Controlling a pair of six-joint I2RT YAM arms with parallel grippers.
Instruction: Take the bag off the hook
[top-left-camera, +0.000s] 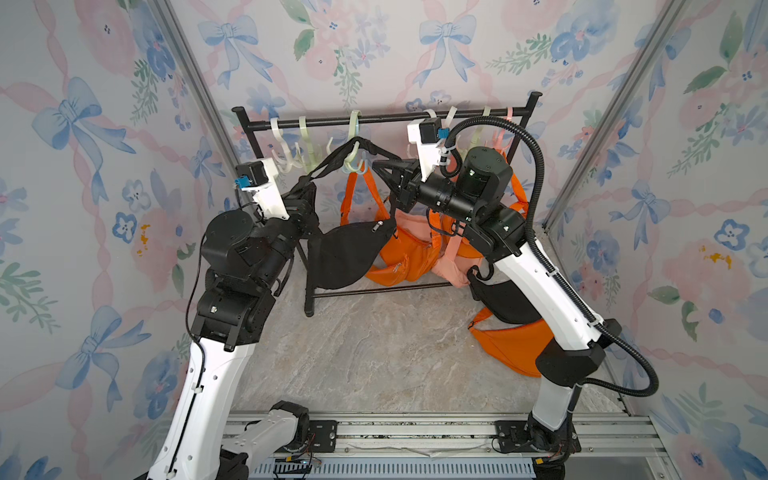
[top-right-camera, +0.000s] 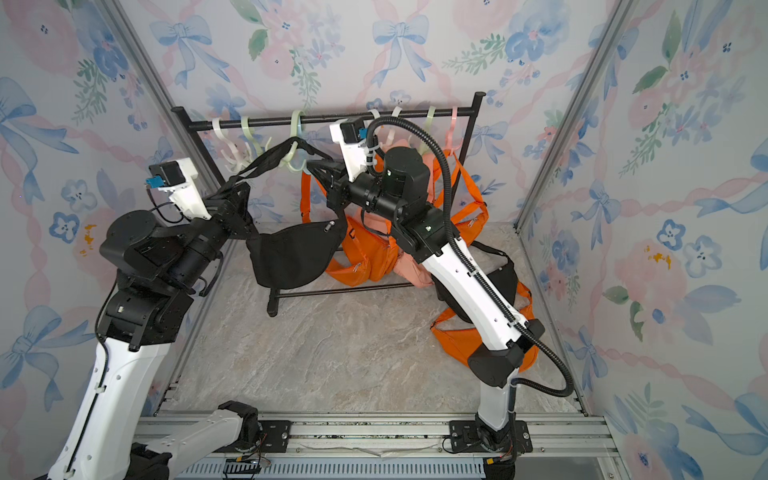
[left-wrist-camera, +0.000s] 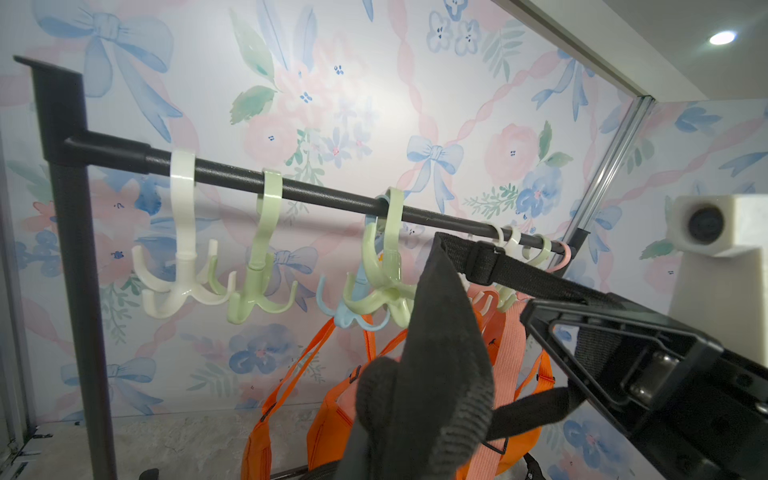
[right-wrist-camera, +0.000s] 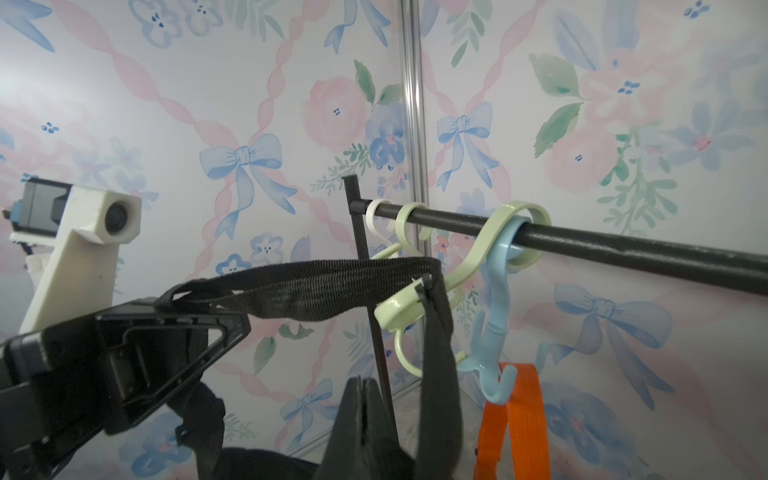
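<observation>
A black bag (top-left-camera: 344, 252) hangs below both grippers. Its strap (right-wrist-camera: 344, 288) rises from my left gripper (top-left-camera: 300, 196) to a bend beside a tilted pale green hook (right-wrist-camera: 400, 308); whether it still rests on that hook is unclear. My left gripper is shut on the strap at the left. My right gripper (top-left-camera: 392, 176) is at the strap's right side, high near the hooks, and looks shut; in the right wrist view the strap runs up just beside its dark fingertips.
A black rail (right-wrist-camera: 640, 253) carries several plastic hooks, with orange and pink bags (top-right-camera: 360, 256) behind. More orange and black bags (top-left-camera: 512, 344) lie at the lower right. The middle floor (top-left-camera: 376, 352) is clear.
</observation>
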